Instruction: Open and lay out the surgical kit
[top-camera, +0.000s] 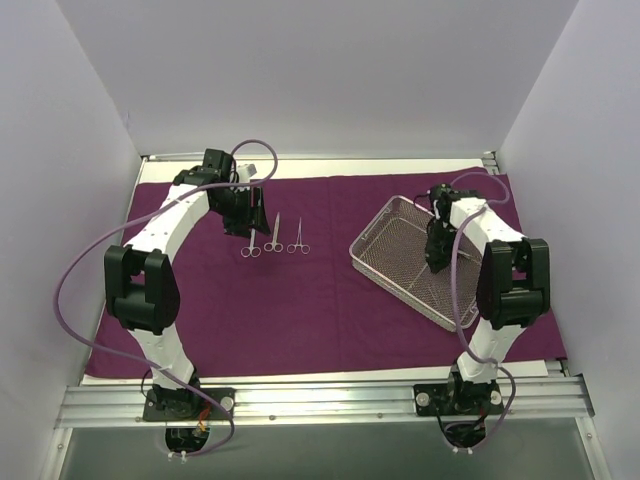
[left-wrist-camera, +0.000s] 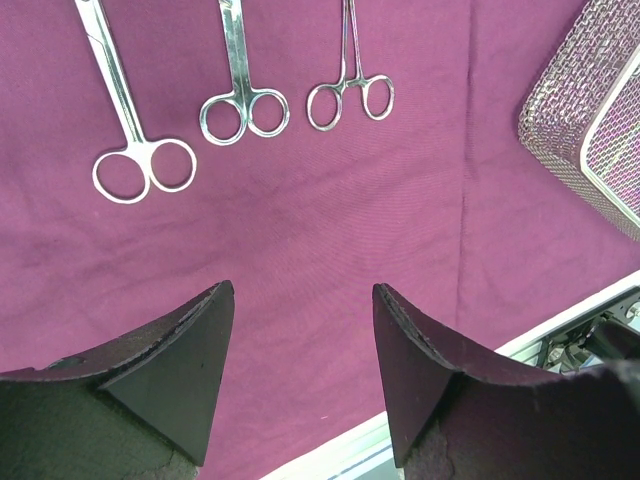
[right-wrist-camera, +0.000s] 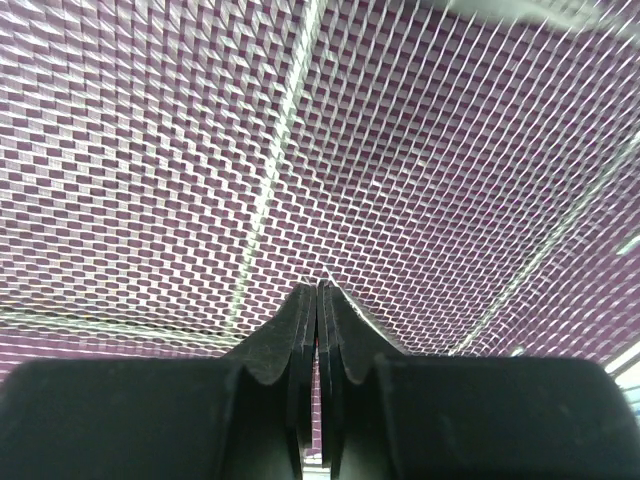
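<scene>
Three silver ring-handled instruments lie side by side on the purple cloth: long scissors (left-wrist-camera: 119, 98), a second pair (left-wrist-camera: 237, 55) and a slim clamp (left-wrist-camera: 342, 86). My left gripper hovers open above the cloth, nothing between its fingers. On the right stands the wire mesh basket (top-camera: 402, 292). Inside it, low over the mesh floor, my right gripper is shut, fingertips together. A thin shiny strip (right-wrist-camera: 372, 321) shows just behind those fingertips; whether it is gripped or lying on the mesh cannot be told. The arm covers part of the basket.
Purple cloth (top-camera: 270, 320) covers the table, with wide bare room in front of the instruments and left of the basket. Basket walls surround my right gripper. Grey walls (top-camera: 560, 130) bound the sides and back. A purple hose (top-camera: 90, 250) loops along the left arm.
</scene>
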